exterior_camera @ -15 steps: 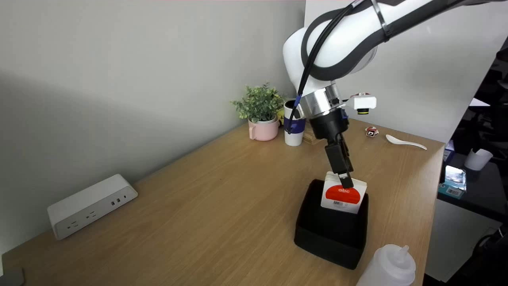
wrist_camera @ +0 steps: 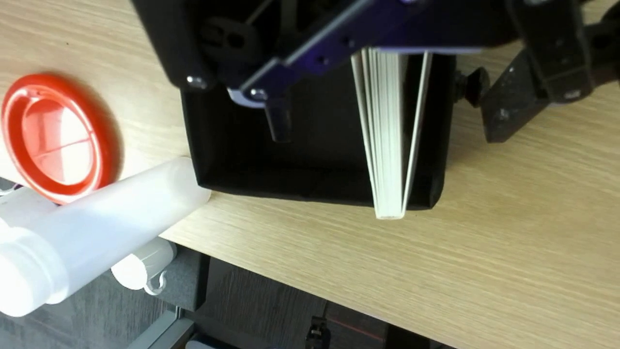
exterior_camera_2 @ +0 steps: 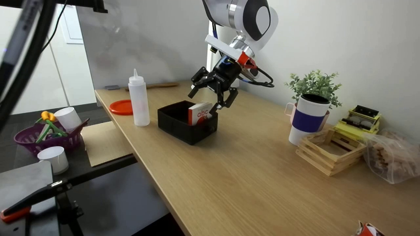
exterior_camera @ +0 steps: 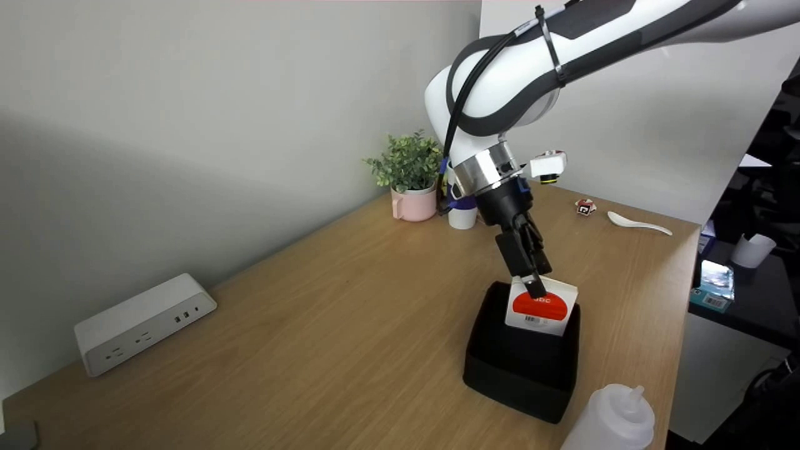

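A white book with a red "abc" label (exterior_camera: 537, 306) leans upright inside a black bin (exterior_camera: 519, 372). In exterior view 2 the book (exterior_camera_2: 197, 113) stands at the bin's right side, rising above the rim. My gripper (exterior_camera_2: 203, 102) is over the bin with its fingers spread wide. Seen from the wrist view, the gripper has one finger over the empty part of the bin and the other outside its right wall. Between them, and clear of both, are the book's page edges (wrist_camera: 388, 145).
A translucent squeeze bottle (exterior_camera_2: 138, 100) stands close to the bin, with a red lid (exterior_camera_2: 121, 107) behind. A tumbler (exterior_camera_2: 309, 118), wooden crate (exterior_camera_2: 329, 154) and potted plant (exterior_camera_2: 316, 87) line the wall. Open tabletop lies between.
In exterior view 1 my arm has shifted left and turned slightly, so more of the gripper's linkage shows. The tumbler is now more covered by the arm. Book and bin have stayed put.
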